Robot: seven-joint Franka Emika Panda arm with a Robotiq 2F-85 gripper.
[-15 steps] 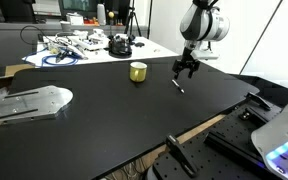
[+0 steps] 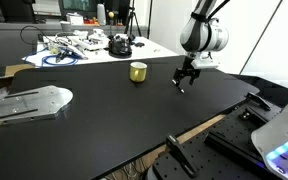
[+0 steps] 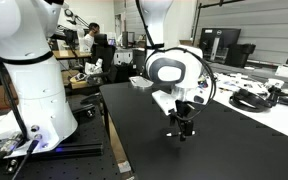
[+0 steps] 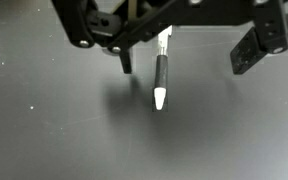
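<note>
A pen (image 4: pixel 161 80) with a black grip and pale tip lies on the dark table, its rear part hidden beneath the gripper body in the wrist view. My gripper stands open above it, the pen's line falling between the two fingers and nearer the left one. From exterior view 1, the pen (image 2: pixel 178 87) shows as a small light streak just in front of the gripper (image 2: pixel 186 79). Exterior view 2 has the gripper (image 3: pixel 180 131) low over the table; the pen is hard to make out there.
A yellow cup (image 2: pixel 138 72) stands on the table, left of the arm in exterior view 1. A silver metal plate (image 2: pixel 32 104) lies at the far left. Cables and tools (image 2: pixel 79 46) crowd a white surface behind. The table's middle is bare.
My gripper has come down toward the table and the pen over the last second. The pen and the cup have kept their places.
</note>
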